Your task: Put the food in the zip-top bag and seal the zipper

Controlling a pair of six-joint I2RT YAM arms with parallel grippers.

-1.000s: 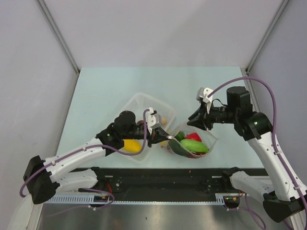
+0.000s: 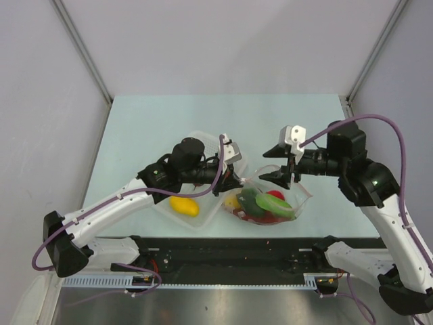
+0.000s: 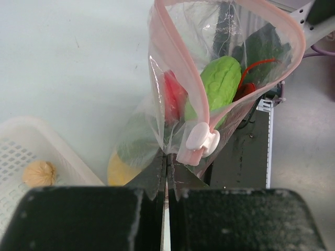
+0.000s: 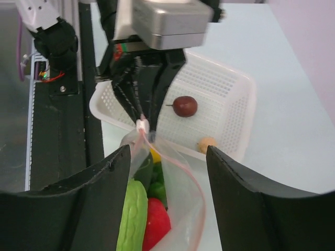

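The clear zip bag with pink zipper sits upright at the table's front, holding a green cucumber, a red item, darker green and yellow pieces. My left gripper is shut at the bag's upper left corner, by the white slider; in the left wrist view the bag's edge is at its fingertips. My right gripper stands part open above the bag's opening, its fingers either side of it in the right wrist view.
A white basket left of the bag holds a yellow item, a dark red onion-like item and a tan one. The back of the table is clear.
My left gripper has risen with the bag's corner, lifting it. My right gripper has moved slightly and its fingers have spread over the bag's opening.
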